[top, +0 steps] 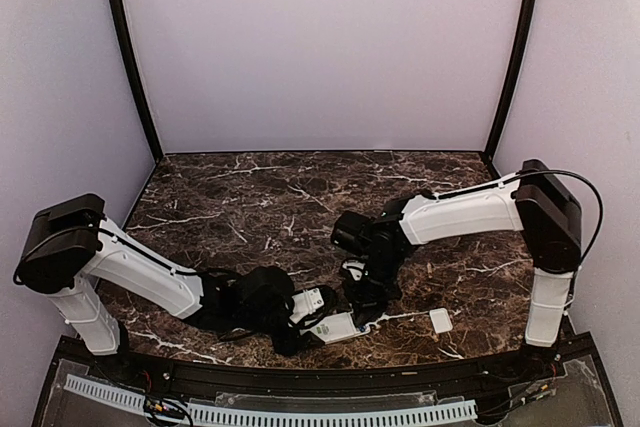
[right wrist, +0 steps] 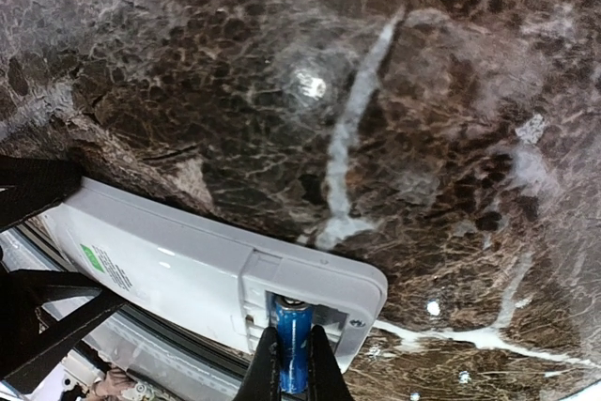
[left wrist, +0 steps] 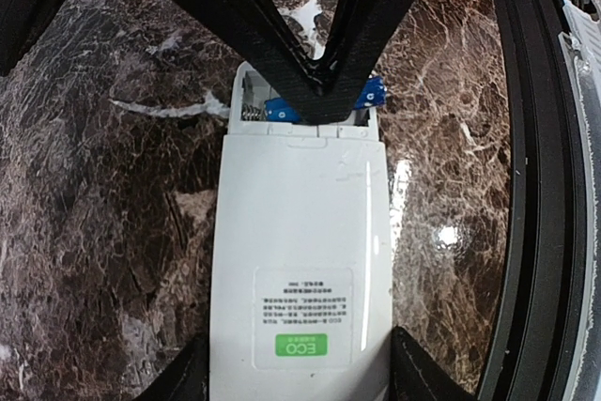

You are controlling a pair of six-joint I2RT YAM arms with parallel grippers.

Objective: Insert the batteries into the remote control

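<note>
The white remote control (left wrist: 300, 204) lies back side up, its battery compartment (right wrist: 331, 319) uncovered at one end. My left gripper is shut on the body of the remote, one finger at each side. A blue battery (right wrist: 294, 331) is pinched between the fingertips of my right gripper, which is shut on it at the compartment. In the left wrist view the battery (left wrist: 372, 93) sits slightly tilted across the opening, partly covered by the right fingers (left wrist: 329, 105). Whether it touches the contacts cannot be made out. A spring shows at one end of the compartment.
A small white cover (top: 440, 320) lies on the dark marbled table (top: 250, 197), right of the grippers. The table's front edge and a slotted white rail (top: 330, 416) run close in front of the remote. The rear of the table is clear.
</note>
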